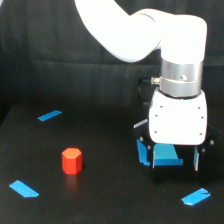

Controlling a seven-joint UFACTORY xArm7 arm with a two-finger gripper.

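My gripper (174, 163) is at the right of the camera view, low over the dark table, pointing down. Its two fingers (196, 160) stand wide apart, so it is open. Behind and partly between them lies a blue object (165, 154) with a lighter blue face; the hand hides part of it. Whether either finger touches it, I cannot tell. An orange-red block (72, 161) with a hexagonal outline sits by itself on the left side of the table.
Blue strips lie flat on the table at the back left (50, 115), front left (23, 188) and front right (196, 197). A dark curtain (50, 60) hangs behind. The table's middle, between the red block and my gripper, is clear.
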